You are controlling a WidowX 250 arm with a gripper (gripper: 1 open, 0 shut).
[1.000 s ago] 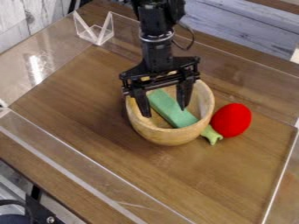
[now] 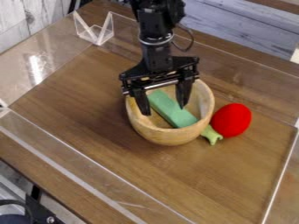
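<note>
My black gripper [image 2: 163,98] hangs open over a light wooden bowl [image 2: 163,130], its fingers reaching down to about rim height on either side. A green object [image 2: 173,112] lies inside the bowl between the fingers, with nothing seen gripped.
A red round object [image 2: 232,120] sits right of the bowl, beside a small green piece [image 2: 212,135] at the bowl's lower right. A clear plastic holder [image 2: 96,26] stands at the back left. The wooden table [image 2: 82,122] is clear to the left and front.
</note>
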